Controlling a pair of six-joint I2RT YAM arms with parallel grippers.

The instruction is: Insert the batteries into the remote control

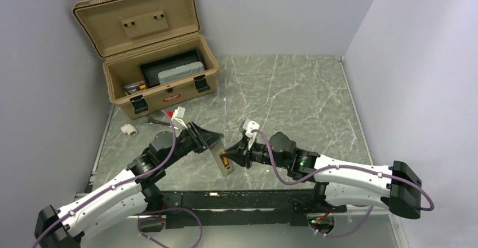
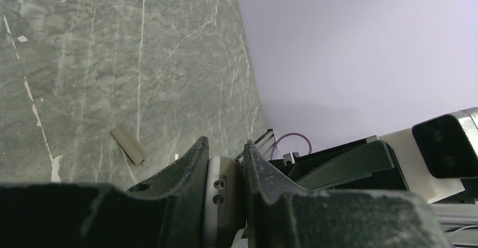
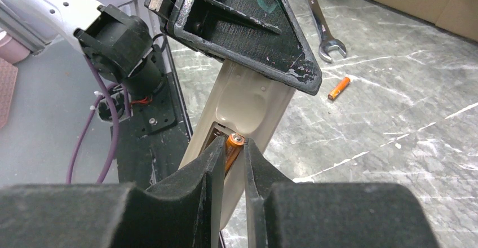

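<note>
A beige remote [image 3: 239,98] is clasped in my left gripper [image 1: 214,141], tilted with its battery compartment facing my right gripper [image 1: 228,155]. An orange battery [image 3: 233,146] sits in that compartment, its end between or just beyond my right gripper's part-open fingertips. Another orange battery [image 3: 339,88] lies loose on the table. In the left wrist view a small beige piece [image 2: 128,144], probably the cover, lies on the table.
An open tan toolbox [image 1: 180,93] stands at the back left, with a wrench [image 3: 318,20] and a white object [image 1: 128,130] in front. The table's right half [image 1: 299,101] is clear.
</note>
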